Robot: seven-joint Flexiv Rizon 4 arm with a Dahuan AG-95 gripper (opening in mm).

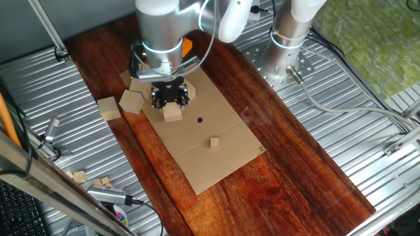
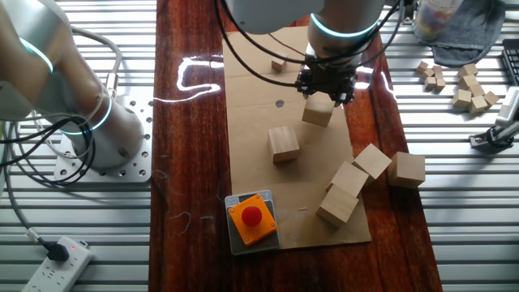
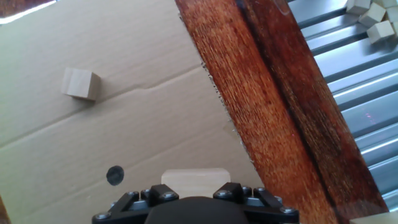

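My gripper point(image 1: 170, 101) is over the left part of the cardboard sheet point(image 1: 223, 151), a wooden block point(image 1: 172, 113) at its fingertips. In exterior view 2 the gripper point(image 2: 324, 85) is just above that block point(image 2: 317, 112). The wrist view shows only the block's far edge point(image 3: 196, 177) between the spread fingers; the palm hides the rest. Whether the pads press on it, or it rests on the cardboard, I cannot tell. A small wooden cube point(image 3: 81, 84) lies apart, beyond the dark hole point(image 3: 115, 175) in the cardboard.
Several larger blocks point(image 2: 371, 161) are clustered at one end of the sheet, another block point(image 2: 284, 143) standing nearer the gripper. An orange box with a red button point(image 2: 252, 216) sits at the corner. The cardboard around the small cube point(image 1: 214, 142) is clear.
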